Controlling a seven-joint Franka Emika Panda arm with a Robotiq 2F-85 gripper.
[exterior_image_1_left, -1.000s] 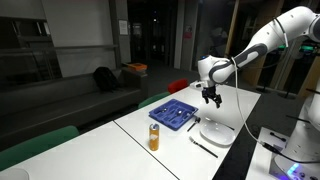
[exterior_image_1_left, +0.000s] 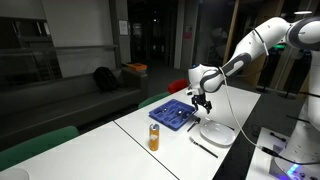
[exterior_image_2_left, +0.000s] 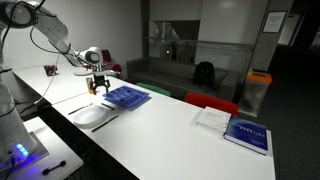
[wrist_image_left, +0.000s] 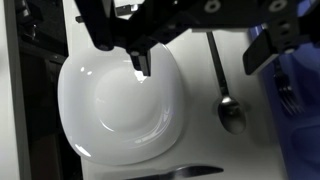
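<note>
My gripper (exterior_image_1_left: 202, 103) hangs above the table between the white plate (exterior_image_1_left: 217, 134) and the blue tray (exterior_image_1_left: 171, 115). Its fingers stand wide apart in the wrist view, with nothing held between them. Below the gap lies a dark spoon (wrist_image_left: 231, 112), bowl toward the picture's bottom, on the bare table. The plate (wrist_image_left: 125, 110) fills the left of that view and looks empty. A knife (wrist_image_left: 185, 172) rests by the plate's edge, also seen as a dark knife in exterior view 1. Inside the tray (wrist_image_left: 300, 130) at the right a fork (wrist_image_left: 287, 88) shows, partly hidden by a finger.
An orange bottle (exterior_image_1_left: 154, 138) stands on the table left of the plate. White boxes and a blue box (exterior_image_2_left: 247, 135) lie at the table's far end. Chairs (exterior_image_2_left: 222, 105) line the back edge. Most of the table's long middle is clear.
My gripper has shifted left toward the blue tray and come slightly lower in exterior view 1. The plate, tray, cutlery and bottle have stayed where they were.
</note>
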